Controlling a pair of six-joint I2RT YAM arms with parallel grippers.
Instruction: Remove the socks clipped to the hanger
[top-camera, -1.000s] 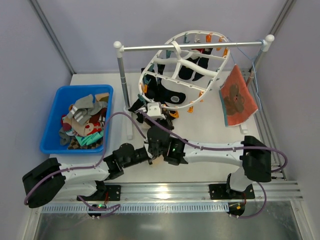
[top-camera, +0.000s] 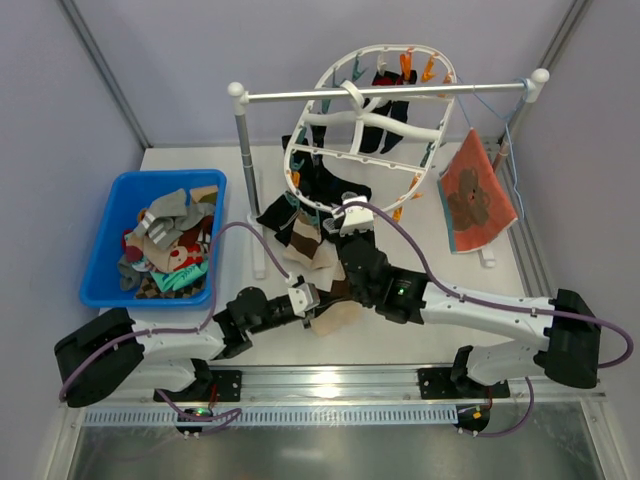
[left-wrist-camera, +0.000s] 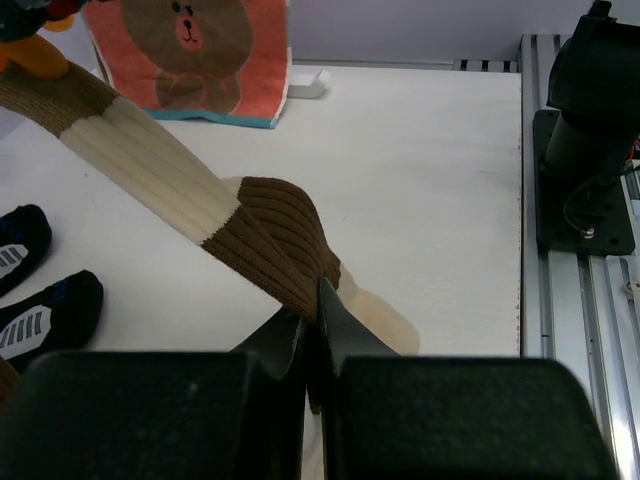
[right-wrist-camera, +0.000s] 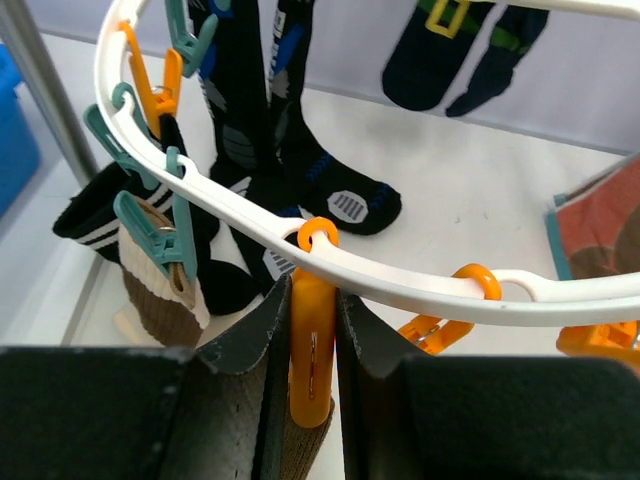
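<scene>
A brown-and-beige striped sock (left-wrist-camera: 170, 170) stretches from an orange clip (left-wrist-camera: 35, 58) on the hanger down to my left gripper, whose fingers are shut on it. My right gripper is shut on an orange clip (right-wrist-camera: 313, 345) attached to the white hanger rim (right-wrist-camera: 400, 290); brown knit shows below that clip. A similar brown-and-beige sock (right-wrist-camera: 160, 270) hangs from a teal clip (right-wrist-camera: 160, 230) to the left. Behind it, black-and-blue socks (right-wrist-camera: 270, 150) also hang. The round hanger (top-camera: 350, 157) is tilted on the bar; my right arm partly hides its lower rim.
A blue bin (top-camera: 100, 245) filled with socks stands at the left. An orange towel (top-camera: 478, 200) hangs at the right. The white bar (top-camera: 290, 97) crosses above the hanger. Open table lies to the right in the left wrist view.
My right gripper has moved right, down and slightly toward the back, and the hanger has swung and turned. The left arm has barely moved.
</scene>
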